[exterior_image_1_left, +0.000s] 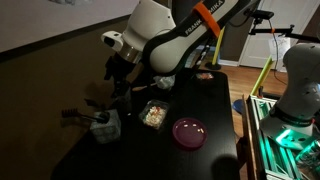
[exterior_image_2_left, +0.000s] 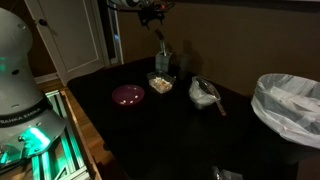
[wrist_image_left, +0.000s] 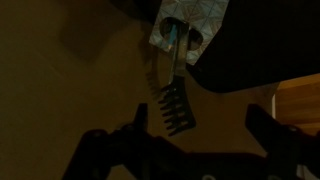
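My gripper is open, its two dark fingers standing well apart in the wrist view. In that view the dark slotted head of a kitchen utensil (wrist_image_left: 178, 106) shows in the space between them, not visibly touched by either finger. The utensil's handle runs into a pale patterned holder (wrist_image_left: 205, 18). In exterior view 1 this holder (exterior_image_1_left: 105, 127) stands near the wall with dark utensils (exterior_image_1_left: 76, 114) sticking out, and the gripper (exterior_image_1_left: 117, 82) hangs above it. Its fingertips are hard to make out there against the dark wall.
A clear container with small pieces (exterior_image_1_left: 154, 115) and a dark red plate (exterior_image_1_left: 189, 133) rest on the black table. In exterior view 2, a clear bag (exterior_image_2_left: 204, 93) lies farther right and a white-lined bin (exterior_image_2_left: 290, 105) stands at the edge. The front of the table is mostly bare.
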